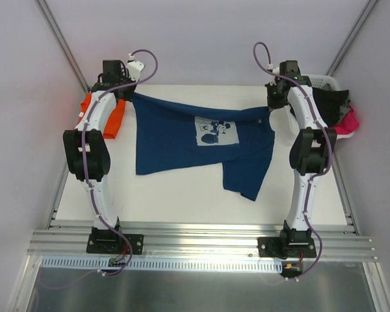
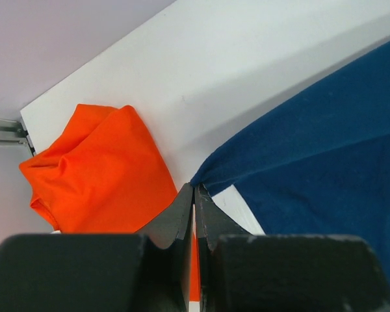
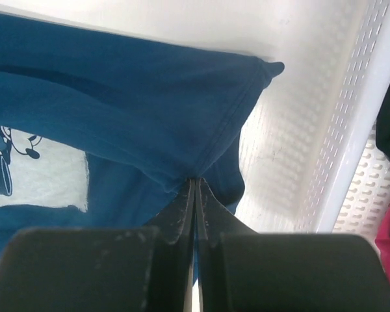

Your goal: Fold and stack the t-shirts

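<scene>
A dark blue t-shirt (image 1: 182, 146) with a pale cartoon print (image 1: 216, 132) spans the middle of the white table, held up along its far edge. At its far left corner my left gripper is shut on the cloth, which runs off to the right in the left wrist view. My right gripper is shut on the shirt's far right part, with a flap of fabric reaching beyond the fingertips. The nearer part of the shirt lies on the table, one sleeve pointing toward the front.
An orange folded shirt (image 2: 117, 175) lies at the far left, beneath the left arm. At the far right stands a white perforated basket (image 3: 354, 117) holding dark and pink clothes (image 1: 348, 121). The table's front half (image 1: 175, 201) is largely bare.
</scene>
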